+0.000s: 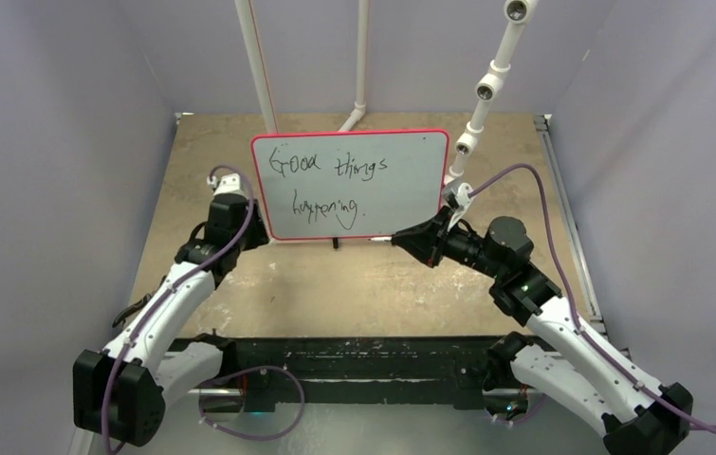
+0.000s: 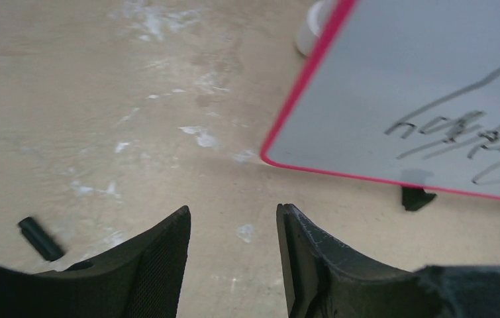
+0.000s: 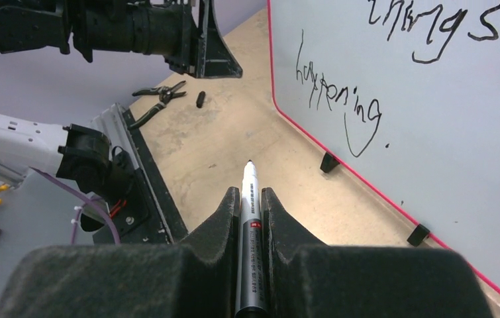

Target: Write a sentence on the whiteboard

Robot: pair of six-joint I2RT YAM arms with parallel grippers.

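The red-edged whiteboard (image 1: 401, 190) carries handwriting in black, "Good things" above and "happening." below. My right gripper is shut on a marker (image 3: 250, 218), whose bare dark tip points away from the fingers. In the top view the marker's white end (image 1: 380, 239) lies in front of the board's lower edge; contact cannot be told. My left gripper stands open and empty, just left of the board's lower left corner. A small black cylinder, perhaps the marker's cap (image 2: 41, 238), rests on the table to its left.
Black-handled pliers (image 3: 163, 96) lie at the table's left side, near the black cylinder. Small black feet (image 3: 328, 163) support the board's lower edge. White pipes (image 1: 257, 66) rise behind it. The tabletop (image 1: 354, 294) before the board is clear.
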